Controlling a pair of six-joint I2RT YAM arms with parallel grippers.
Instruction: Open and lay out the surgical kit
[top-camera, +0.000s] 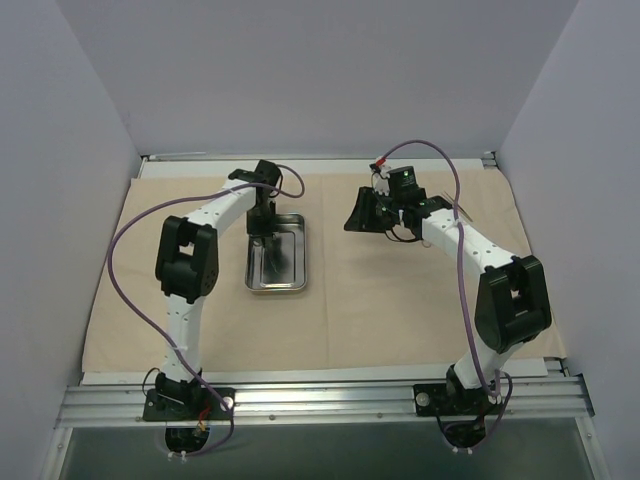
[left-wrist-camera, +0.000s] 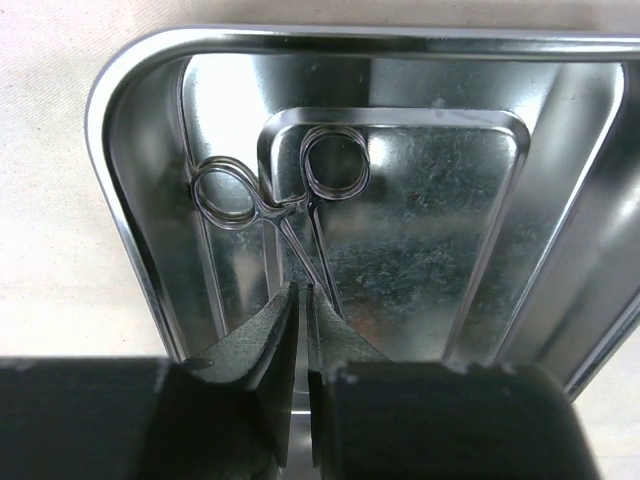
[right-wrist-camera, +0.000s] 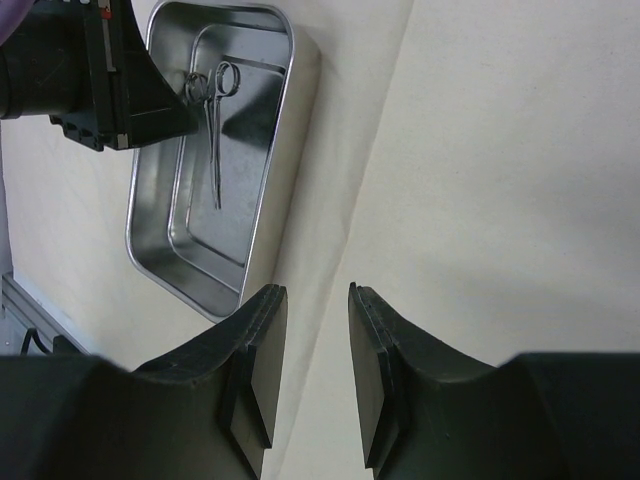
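The metal tray (top-camera: 248, 270) lies left of centre on the cloth. Inside it, a ring-handled steel instrument (left-wrist-camera: 273, 212) has its two finger rings toward one end; its shanks pass out of sight behind a finger of my left gripper. That gripper is over the tray with its fingertips a narrow gap apart, and no grip on the instrument shows. In the right wrist view the instrument (right-wrist-camera: 214, 150) lies lengthwise in the tray. My right gripper is held over bare cloth right of the tray, part open and empty.
Behind the right arm, thin instruments (top-camera: 461, 206) lie on the cloth at the far right, partly hidden. Bare cloth (top-camera: 370, 300) fills the middle and front right. Walls stand at both sides and the back.
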